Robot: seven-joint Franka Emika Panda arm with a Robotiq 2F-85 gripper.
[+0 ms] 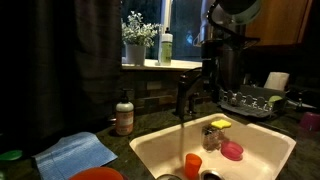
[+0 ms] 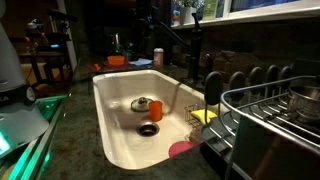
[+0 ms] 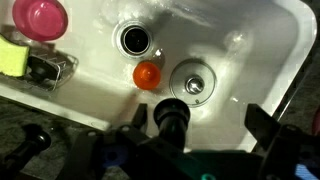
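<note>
In the wrist view my gripper stands open above the sink [image 3: 255, 60], its dark fingers [image 3: 262, 125] wide apart. The black faucet [image 3: 172, 115] shows between them, and nothing is held. An orange cup [image 3: 147, 75] lies in the basin beside the dark drain [image 3: 135, 39] and a round metal strainer [image 3: 192, 82]. A pink dish [image 3: 40, 18] is at the basin's edge, near a yellow sponge [image 3: 12, 58] on a wire holder. In exterior view 1 the arm [image 1: 232, 12] hangs over the back of the sink near the window; its fingertips are too dark to make out.
The faucet [image 1: 184, 95] rises behind the basin. A soap bottle [image 1: 124, 115], blue cloth [image 1: 73, 156] and red plate [image 1: 97, 173] occupy the left counter. A dish rack [image 2: 285, 115] with a metal pot [image 2: 304, 103] borders the sink.
</note>
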